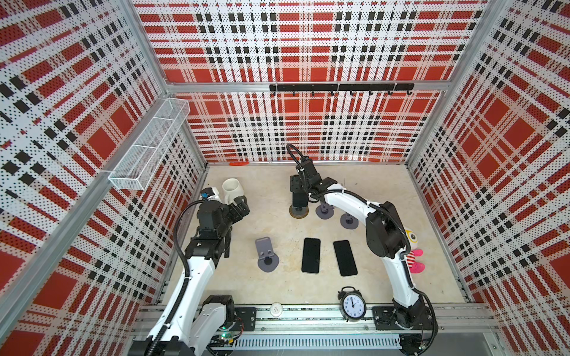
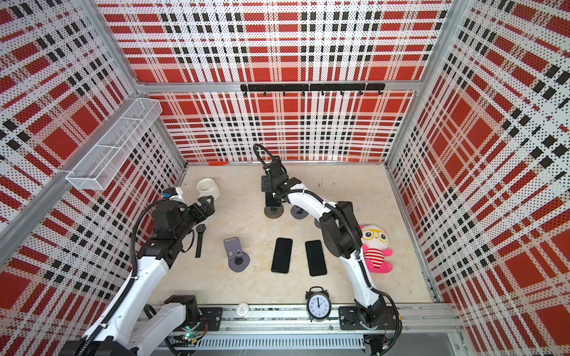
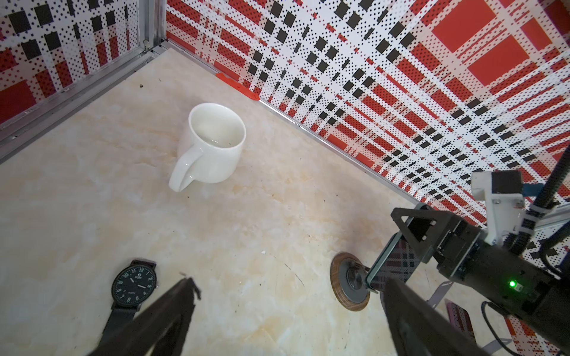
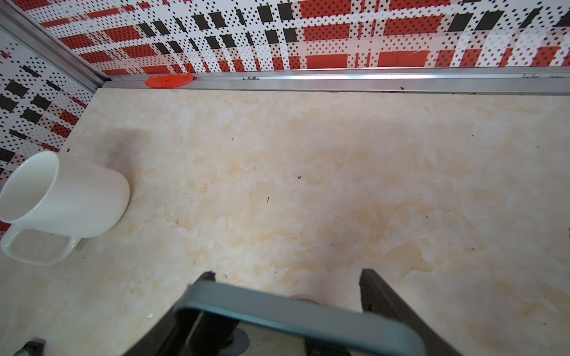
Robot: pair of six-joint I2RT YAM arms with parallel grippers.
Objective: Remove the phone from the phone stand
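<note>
A dark phone (image 1: pixel 300 200) leans upright on a stand with a round wooden-rimmed base (image 1: pixel 298 213), at the back middle of the table. My right gripper (image 1: pixel 298 184) is shut on the phone's upper part. In the left wrist view the phone (image 3: pixel 393 264) stands tilted, its lower end still at the stand (image 3: pixel 339 279). The right wrist view shows the phone's grey top edge (image 4: pixel 291 313) across the fingers; most of the phone's face is hidden there. Open and empty, my left gripper (image 1: pixel 240 208) hangs at the left, near the white mug (image 1: pixel 232 189).
Two more phones (image 1: pixel 311 255) (image 1: pixel 345 258) lie flat at the front middle. A grey stand (image 1: pixel 267 261) is left of them, and two others (image 1: pixel 324 210) (image 1: pixel 349 221) stand right of the wooden-rimmed one. A watch (image 2: pixel 200 240) lies at the left; a plush toy (image 2: pixel 375 249) sits at the right.
</note>
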